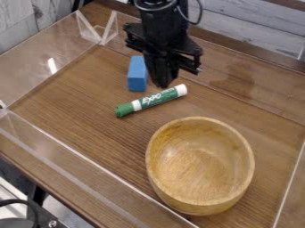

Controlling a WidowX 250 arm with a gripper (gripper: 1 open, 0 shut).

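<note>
My black gripper (166,62) hangs over the upper middle of the table, above a green and white EXPO marker (152,101) and beside a blue block (137,75), which it partly overlaps in view. Its dark fingertips are hard to make out; it looks shut, with nothing seen between them. The marker lies diagonally on the wood.
A large empty tan bowl (197,203) fills the lower right. The wooden table (71,134) is clear on the left and at the far right. Black cable loops at the lower left edge.
</note>
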